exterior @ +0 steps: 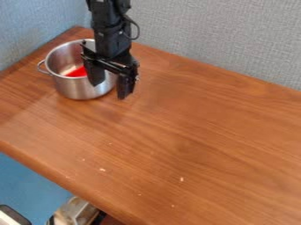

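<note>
A steel pot point(63, 83) with side handles sits at the back left of the wooden table. A red item point(77, 72) lies inside it, partly hidden. My black gripper point(108, 83) hangs over the pot's right side, open, its fingers apart, the left one over the pot's mouth and the right one outside the rim. Nothing shows held between them.
The wooden table point(206, 149) is clear across its middle and right. Grey walls stand behind and to the left. A metal fixture point(76, 214) is at the bottom left, beyond the table's edge.
</note>
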